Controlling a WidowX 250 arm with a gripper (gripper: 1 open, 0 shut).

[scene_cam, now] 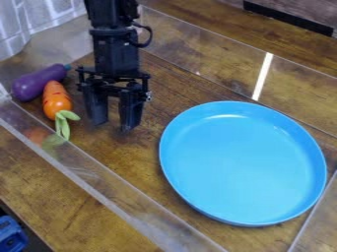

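The black arm comes down from the top left, its gripper (113, 111) low over the wooden table with two fingers apart and nothing visible between them. Just left of it lies an orange toy carrot (55, 101) with green leaves, and behind that a purple eggplant (38, 83). A large blue plate (242, 159) lies to the right of the gripper.
Clear plastic edges run along the left and front of the table (224, 64). A blue object (8, 236) shows at the bottom left corner. Bare wood lies behind the plate.
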